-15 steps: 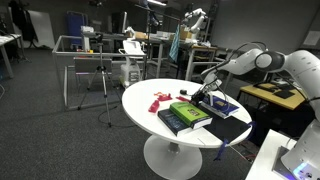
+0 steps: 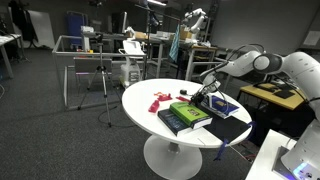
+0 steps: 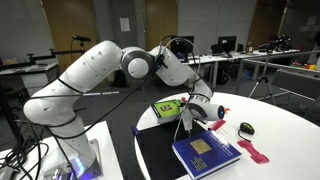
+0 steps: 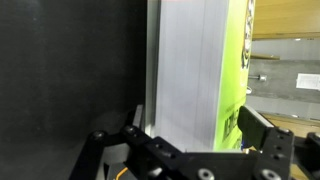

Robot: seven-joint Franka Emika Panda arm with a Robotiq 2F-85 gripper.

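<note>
In the wrist view, the pale page edges of a thick green book (image 4: 190, 75) fill the middle, with its green cover at the right. My gripper is open, its dark fingers (image 4: 262, 135) spread to either side of that book. Whether either finger touches it, I cannot tell. From the side, the green book (image 3: 168, 107) lies on the table just beyond the gripper (image 3: 187, 127). A blue book (image 3: 207, 152) lies flat close by. In the other exterior view, the green book (image 2: 190, 112) and a dark book (image 2: 172, 124) are at the table's front.
Red items (image 2: 155, 105) and a small black object (image 3: 246, 130) lie apart on the white round table (image 2: 138, 98). A black mat (image 3: 153, 150) covers the part near the arm's base. Open table surface stretches away on the far side.
The arm's pose differs only slightly from before. Books and other table items stay in place.
</note>
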